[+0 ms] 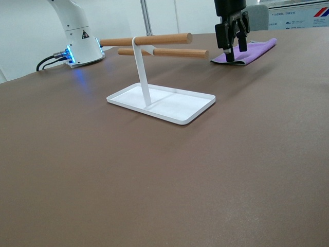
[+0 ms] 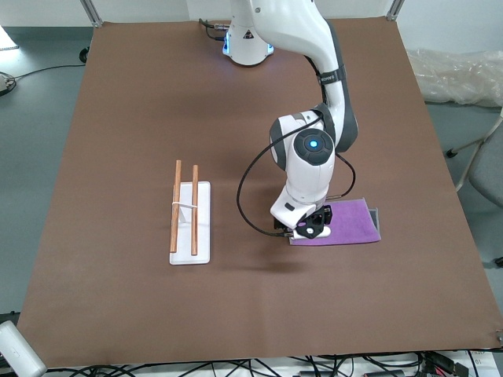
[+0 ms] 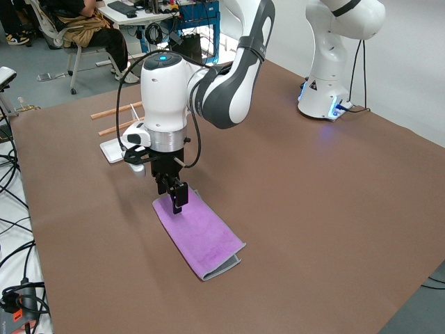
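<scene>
A purple cloth (image 2: 352, 224) with a grey underside (image 3: 198, 236) lies flat on the brown table, partly folded at one edge. My black gripper (image 1: 235, 50) is down at the cloth's near end, fingertips at or just above it; in the left view the wrist hides it, and in the right view it sits over the cloth's upper end (image 3: 174, 202). The top view shows two fingers with some space between them; whether they hold any cloth is unclear. A white stand (image 1: 175, 105) with two wooden bars (image 2: 194, 210) stands left of the cloth.
The robot's white base (image 2: 246, 49) is at the table's back. Cables and a white cylinder (image 2: 20, 349) lie beyond the near edge. The brown table (image 2: 118, 118) is otherwise clear around stand and cloth.
</scene>
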